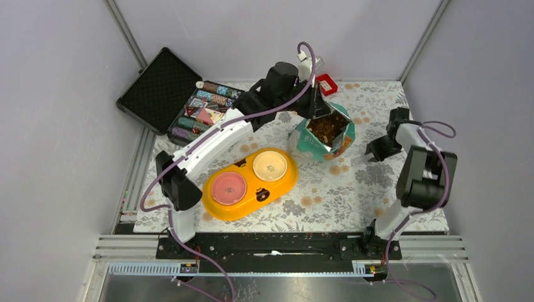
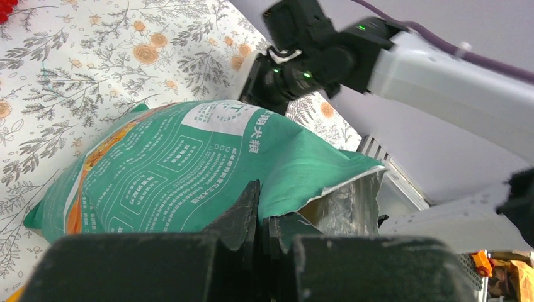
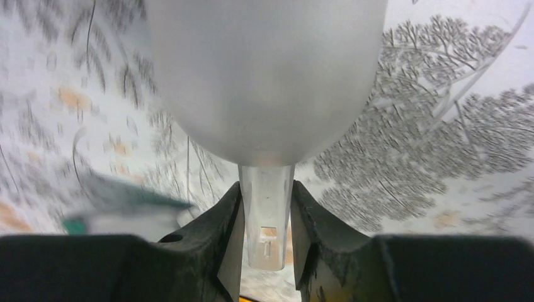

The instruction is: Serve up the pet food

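My left gripper is shut on the rim of the green pet-food bag, which stands tilted with its mouth open. Brown kibble shows inside it. The left wrist view has the bag's printed side filling the middle, its edge pinched between the fingers. On the right of the table, my right gripper is apart from the bag. It is shut on the clear handle of a pale scoop, seen large in the right wrist view. A yellow feeder holds a cream bowl and a pink bowl, both empty.
An open black case with chips and cards takes the back left. Behind the left gripper lies a small red box. Between the bag and the right arm the patterned cloth is bare, and so is the front right.
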